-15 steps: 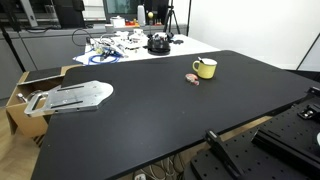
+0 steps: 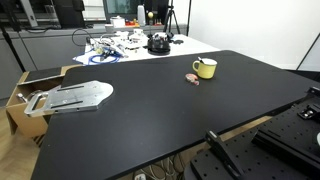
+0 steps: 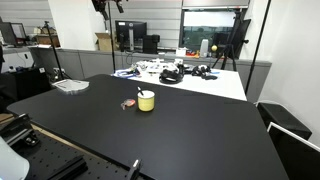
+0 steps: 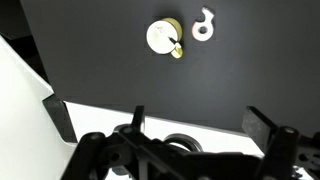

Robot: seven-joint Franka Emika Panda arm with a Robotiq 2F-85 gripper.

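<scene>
A yellow mug (image 2: 207, 70) stands upright on the dark table, with a thin dark handle (image 3: 141, 92) sticking out over its rim. Close beside it on the tabletop lies a small pinkish object (image 2: 192, 78), ring-like with a short tail as seen from above; what it is I cannot tell. From the wrist, the mug (image 4: 161, 37) and the small object (image 4: 202, 28) both appear near the top edge, ahead of my gripper. The gripper is open, its fingers wide apart, with bare table and a dark round object on the white surface showing between them.
A flat pale metal plate (image 2: 77, 97) lies on the table's left part. Cables and gear (image 2: 125, 42) sit on a white surface behind. Most of the black tabletop (image 3: 205, 125) is clear, and dark equipment (image 2: 270, 150) fills the near right corner.
</scene>
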